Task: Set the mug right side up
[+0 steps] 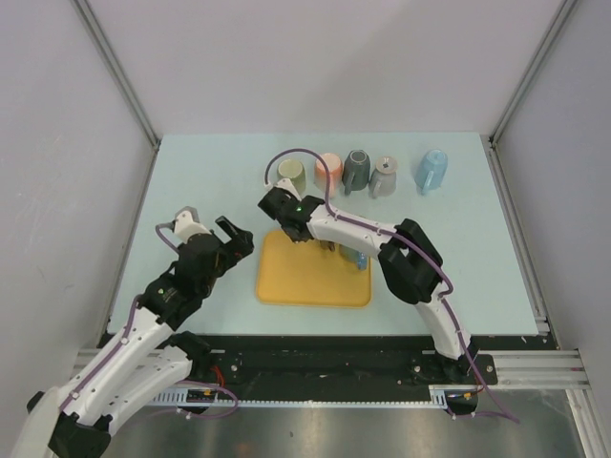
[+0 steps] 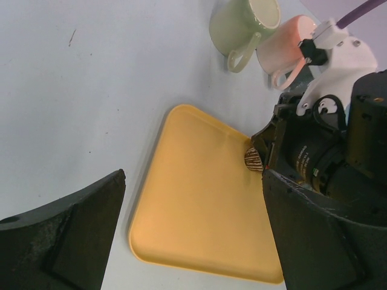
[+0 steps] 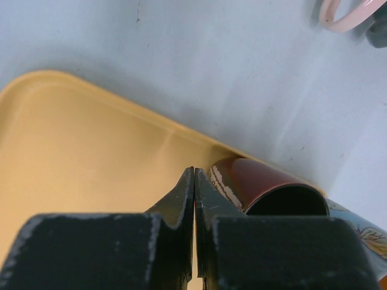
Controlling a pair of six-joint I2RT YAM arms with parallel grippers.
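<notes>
In the right wrist view a dark maroon mug (image 3: 254, 178) lies on its side inside the orange tray (image 3: 91, 157), beside a patterned blue mug (image 3: 366, 232). My right gripper is shut just left of the maroon mug, nothing visible between its fingertips. Its arm hides much of the mugs in the top view. My left gripper (image 1: 236, 232) stands open left of the tray, nothing between its fingers.
At the back stand green (image 1: 291, 174), pink (image 1: 327, 169), dark grey (image 1: 357, 169), light grey (image 1: 384, 175) and light blue (image 1: 431, 169) mugs. The table is clear on the left.
</notes>
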